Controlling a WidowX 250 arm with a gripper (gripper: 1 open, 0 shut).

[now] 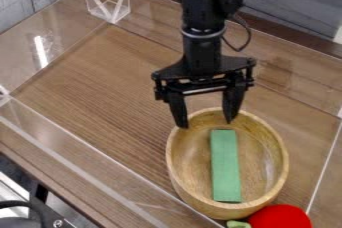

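A black robot arm reaches down from the top of the view, and its gripper (198, 106) stands open above the back rim of a shallow, pale yellow bowl (182, 172). A long green block (225, 167) lies in the bowl, below and slightly right of the gripper. Nothing shows between the gripper's fingers.
A red object (281, 217) with a bit of green sits at the bottom right, beside the bowl. A small clear plastic item (110, 2) stands at the top left. The wooden tabletop (80, 92) is mostly clear to the left and behind.
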